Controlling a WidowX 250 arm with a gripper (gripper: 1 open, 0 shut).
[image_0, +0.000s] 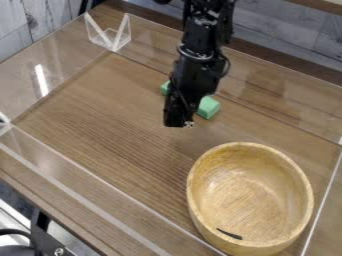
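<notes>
My black gripper (178, 112) hangs over the middle of the wooden table, its fingers pointing down; it appears shut, with nothing visible between the fingers. A small green block (209, 107) lies just behind it, partly hidden by the arm, with one end showing to the right of the gripper and the other at its upper left.
A large beige round bowl (250, 195) takes up the lower right. A clear wire-like stand or container (108, 33) is at the back left. The table's left and front-middle are bare (94, 140). A wall edge borders the back right.
</notes>
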